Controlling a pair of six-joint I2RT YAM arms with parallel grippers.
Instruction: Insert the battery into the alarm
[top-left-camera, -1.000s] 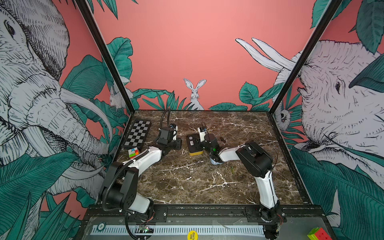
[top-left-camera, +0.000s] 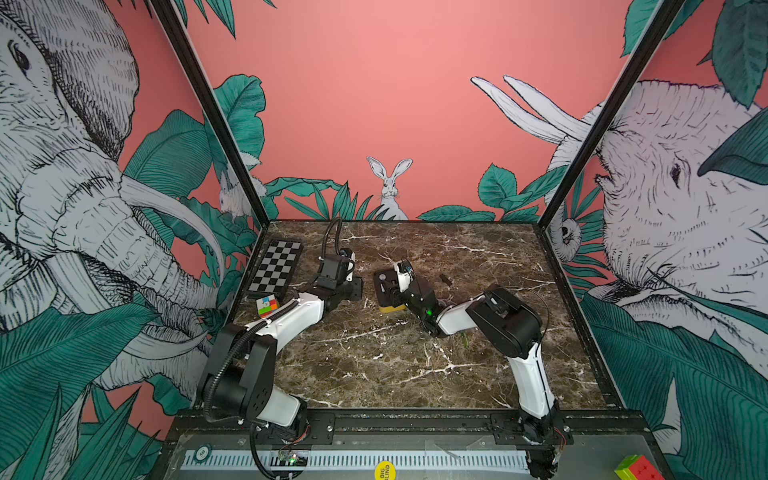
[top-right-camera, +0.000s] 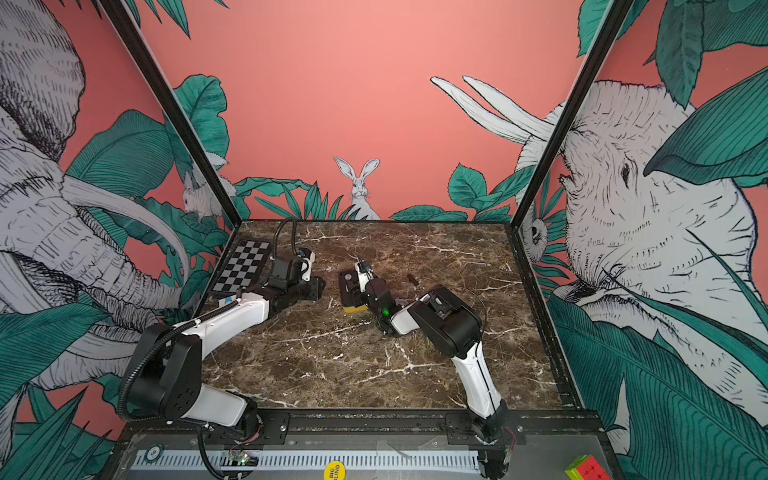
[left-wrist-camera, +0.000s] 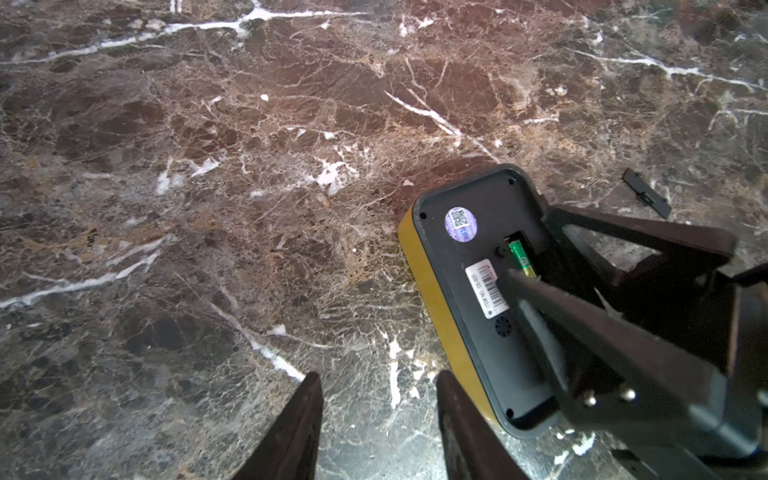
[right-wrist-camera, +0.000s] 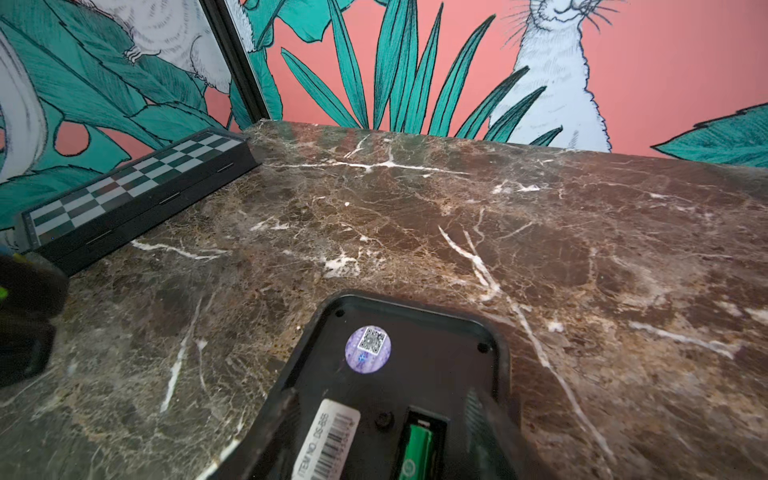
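The alarm (left-wrist-camera: 472, 264), black on its underside with a yellow case, lies face down on the table. A green battery (left-wrist-camera: 521, 259) sits in its slot, partly hidden by the right fingers in the left wrist view; in the right wrist view the battery (right-wrist-camera: 416, 452) is cut off by the bottom edge. My right gripper is open, its fingers over the alarm to either side of the label and slot. To the alarm's left, my left gripper stands open and empty above bare marble. A small black cover (left-wrist-camera: 646, 193) lies beyond the alarm.
A checkered board (top-left-camera: 276, 268) and a coloured cube (top-left-camera: 266, 305) lie at the left side. On the table by the right forearm is a small green item (top-left-camera: 465, 341), too small to identify. The back and front of the table are mostly clear.
The right gripper has shifted slightly left and tilted over the alarm, its forearm turning with it. The left arm and the alarm look unmoved.
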